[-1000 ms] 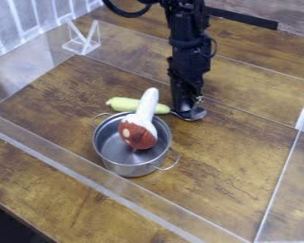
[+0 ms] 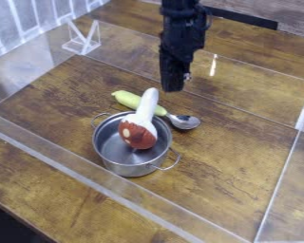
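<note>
My black gripper (image 2: 174,78) hangs over the table's back middle, raised above the objects and shut, with nothing visible between its fingers. Below it a steel spoon (image 2: 184,121) lies right of a yellow-green corn or vegetable toy (image 2: 128,99). A steel pot (image 2: 123,158) with two wire handles holds a white-handled item with a red-brown head (image 2: 140,135), leaning with its handle pointing up and back over the rim.
The wooden table (image 2: 237,166) is mostly clear to the right and front left. Clear low walls or panels border the area at left, back and right.
My gripper has risen up and back, away from the spoon, which now shows uncovered. The pot and its contents look unmoved.
</note>
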